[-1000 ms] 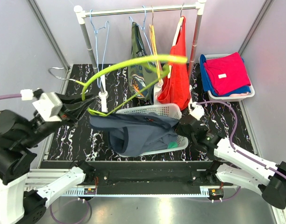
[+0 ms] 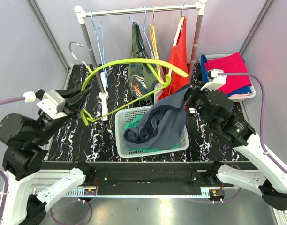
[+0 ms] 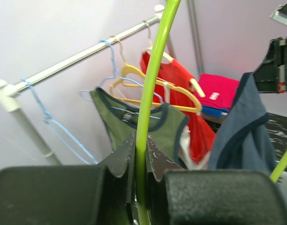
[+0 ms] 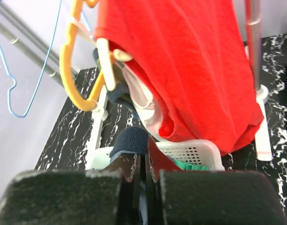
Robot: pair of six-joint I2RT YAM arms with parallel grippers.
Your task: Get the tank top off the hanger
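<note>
My left gripper (image 2: 80,103) is shut on a lime-green hanger (image 3: 150,84), held at the left with no garment on it. My right gripper (image 2: 190,93) is shut, pinching the dark grey-blue tank top (image 2: 155,126), which hangs from it down into the white basket (image 2: 120,140) over a green cloth (image 4: 190,166). In the right wrist view the grey fabric shows as a bunched tip (image 4: 132,140) between the fingertips; in the left wrist view it hangs at the right, apart from the hanger's near bar.
A rack (image 2: 120,11) behind holds blue hangers, an olive top (image 2: 136,75), yellow hangers and a red garment (image 2: 176,56). A basket of folded red and blue clothes (image 2: 228,75) stands at back right. Bare marble floor shows left and right of the middle basket.
The right gripper has risen, lifting the tank top's right end off the basket; the cloth has slipped clear of the hanger it lay near.
</note>
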